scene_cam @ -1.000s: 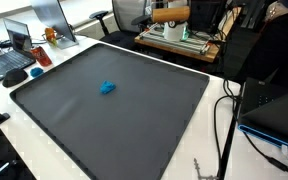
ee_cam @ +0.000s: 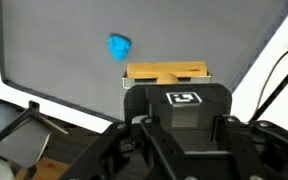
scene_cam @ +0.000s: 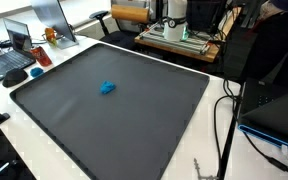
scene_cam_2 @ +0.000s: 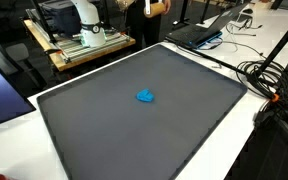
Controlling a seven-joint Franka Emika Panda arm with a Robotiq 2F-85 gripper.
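Observation:
A tan, wooden-looking bar (ee_cam: 144, 71) lies crosswise at the tip of my gripper, which is shut on it. The fingers are mostly hidden behind the dark gripper body. In exterior view 1, the tan piece (scene_cam: 131, 14) shows at the top edge, while exterior view 2 has it (scene_cam_2: 158, 8) high beyond the far edge of the board. A small crumpled blue object (ee_cam: 119, 46) rests on the grey board, apart from the bar; it also shows in exterior view 1 (scene_cam: 108, 87) and exterior view 2 (scene_cam_2: 144, 95).
The large grey board (scene_cam: 109, 125) is bare apart from the blue piece. A laptop (scene_cam: 20, 41) and a red cup (scene_cam: 41, 56) stand left of it. Black cables (scene_cam: 224, 110) run along the right side.
In exterior view 1 the tan piece has shifted left along the top edge. The blue object has stayed put.

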